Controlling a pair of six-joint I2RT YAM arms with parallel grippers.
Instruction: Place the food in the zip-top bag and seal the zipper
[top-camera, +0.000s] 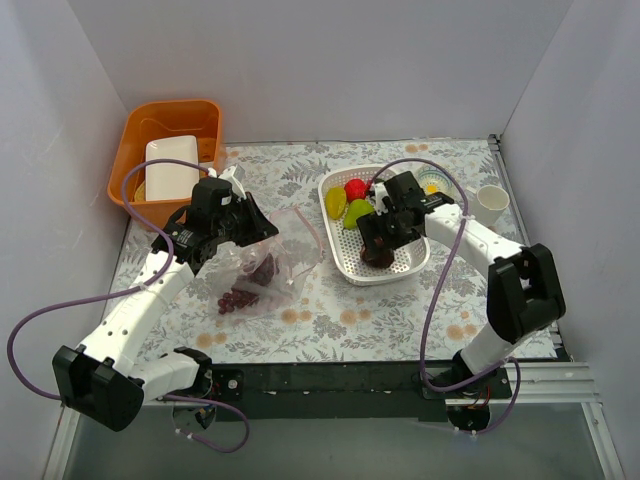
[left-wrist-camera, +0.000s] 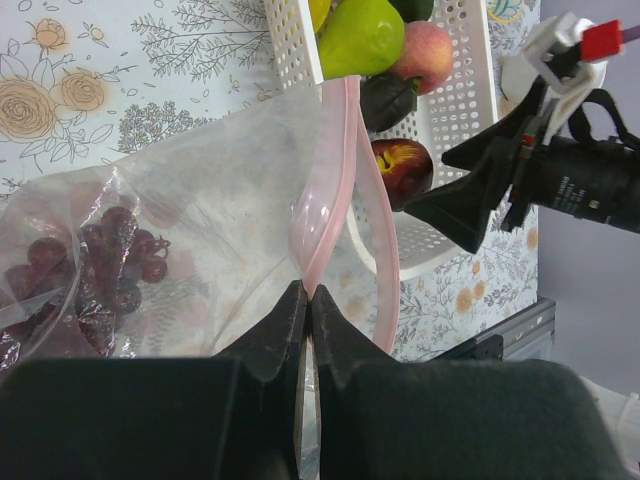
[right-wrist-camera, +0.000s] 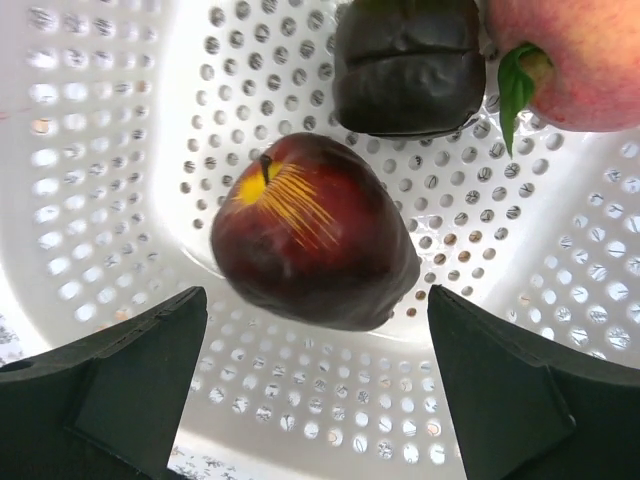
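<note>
My left gripper is shut on the pink zipper edge of the clear bag (left-wrist-camera: 200, 260), or right at it; little shows between its fingers. Red grapes (left-wrist-camera: 105, 280) lie in the bag. My right gripper hangs open over a dark red apple (right-wrist-camera: 310, 230) in the white perforated basket (right-wrist-camera: 90, 200). Beside that apple are a dark pepper (right-wrist-camera: 405, 65) and a peach (right-wrist-camera: 575, 55). A green pear (left-wrist-camera: 360, 35), a yellow fruit (top-camera: 335, 201) and a red one (top-camera: 355, 189) are also in the basket.
An orange bin (top-camera: 140, 140) with white boards stands at the back left. A white mug (top-camera: 490, 205) and a small patterned dish (top-camera: 438, 176) sit at the right. The table's front strip is clear.
</note>
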